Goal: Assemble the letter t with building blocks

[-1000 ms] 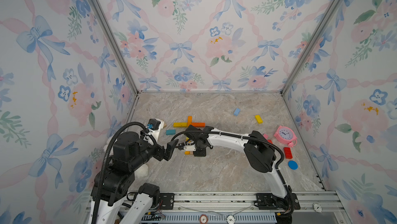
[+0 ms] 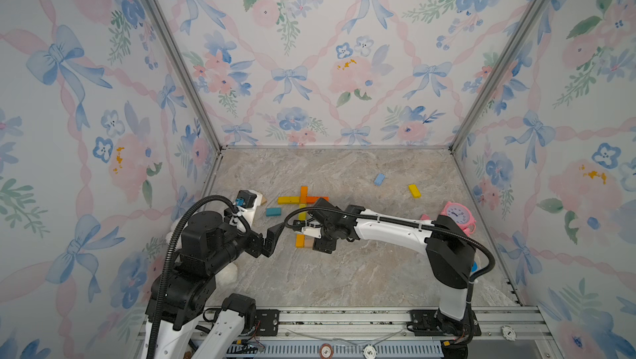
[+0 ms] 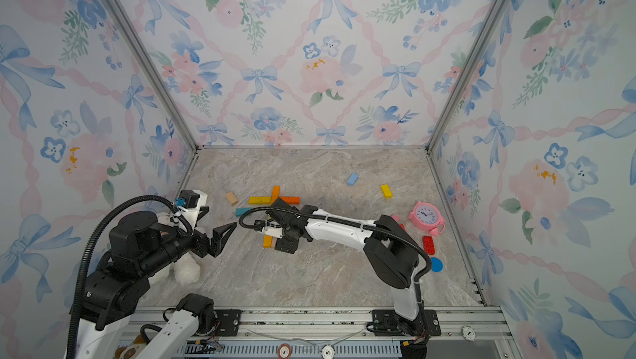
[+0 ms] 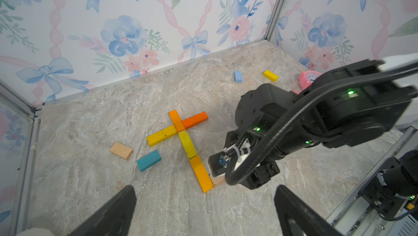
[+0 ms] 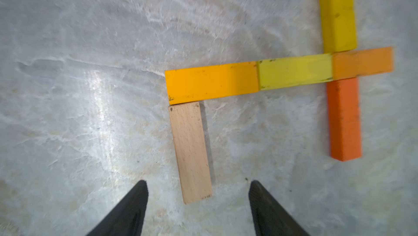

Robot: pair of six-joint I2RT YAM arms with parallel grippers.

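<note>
Yellow (image 5: 296, 71), orange-yellow (image 5: 213, 82) and small orange (image 5: 362, 63) blocks form a straight stem. Across its upper end lie a yellow arm block (image 5: 337, 13) and a red-orange block (image 5: 344, 120), one on each side. At the stem's lower end, a plain wooden block (image 5: 190, 151) lies crosswise, touching or nearly touching the orange-yellow block, slightly skewed. My right gripper is open with its fingers apart, above the wooden block's free end and not gripping it. Off to the left, my left gripper is open and empty.
A teal block (image 4: 149, 160) and another wooden block (image 4: 121, 150) lie left of the stem. Light-blue (image 2: 379, 178) and yellow (image 2: 414, 190) blocks lie toward the back right, near a pink clock (image 2: 457, 215). The table's middle front is clear.
My right arm's elbow and forearm have swung to the right, and its gripper has shifted slightly right, showing more of the stem. The left arm stays still.
</note>
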